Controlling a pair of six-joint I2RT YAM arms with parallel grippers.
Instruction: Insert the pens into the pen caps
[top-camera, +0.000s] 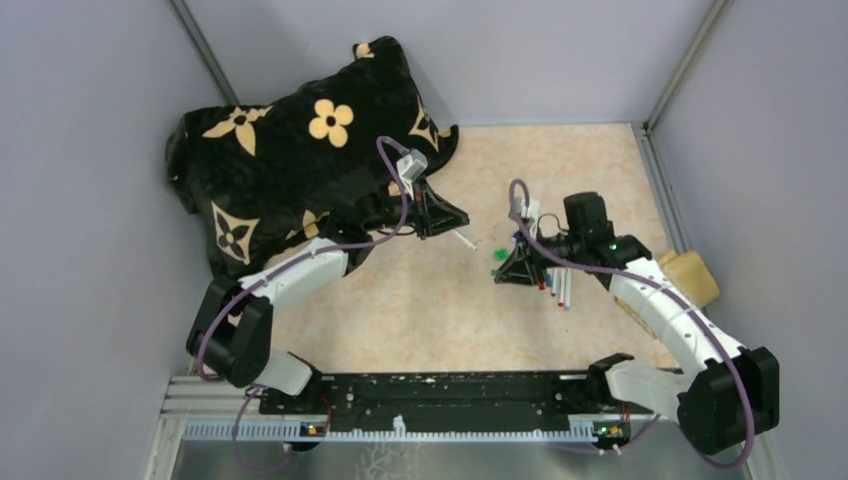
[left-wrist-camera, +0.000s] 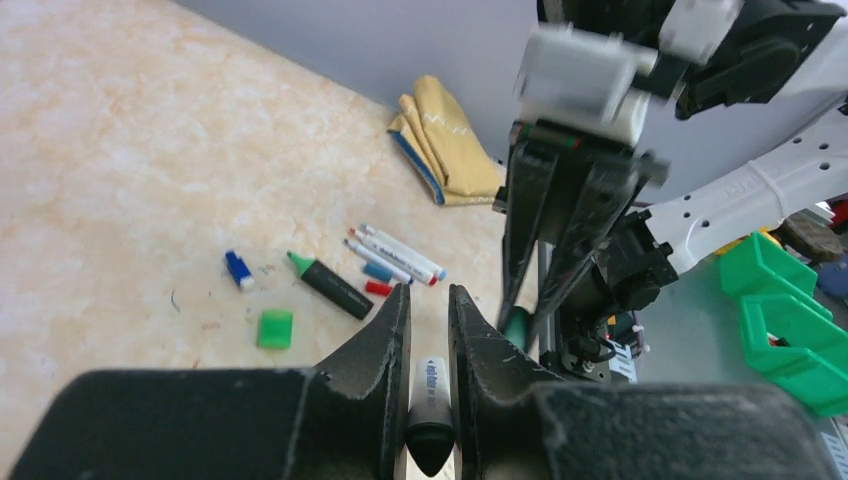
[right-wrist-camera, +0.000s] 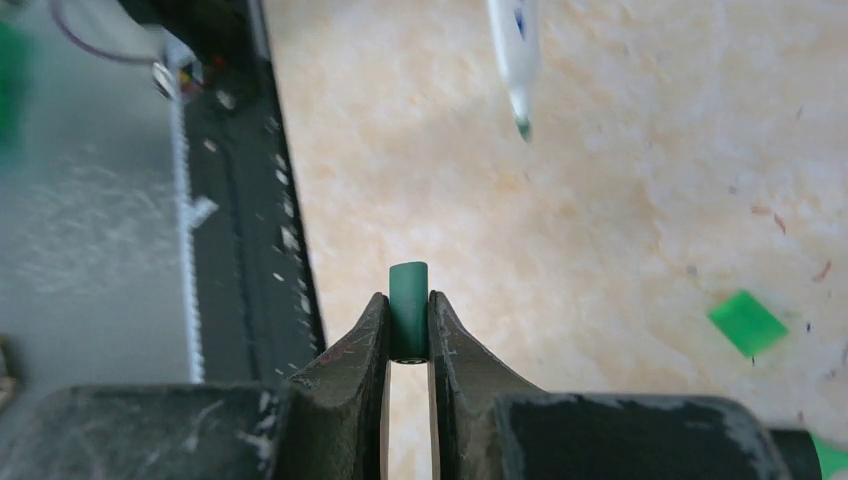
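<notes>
A white pen (top-camera: 463, 238) with a green tip angles down from my left gripper (top-camera: 446, 222), whose fingers are closed on it; in the left wrist view its white and dark green end (left-wrist-camera: 431, 420) shows between them. The right wrist view shows the pen (right-wrist-camera: 515, 60) above and apart from my right gripper, which is shut on a green cap (right-wrist-camera: 408, 285). In the top view my right gripper (top-camera: 507, 277) is lower and to the right of the left one.
White pens (left-wrist-camera: 400, 252), red and blue caps, a dark marker (left-wrist-camera: 335, 290) and a green block (left-wrist-camera: 275, 329) lie on the table (top-camera: 420, 310). A folded yellow cloth (top-camera: 690, 280) is at the right, a black patterned fabric (top-camera: 280, 160) at the back left.
</notes>
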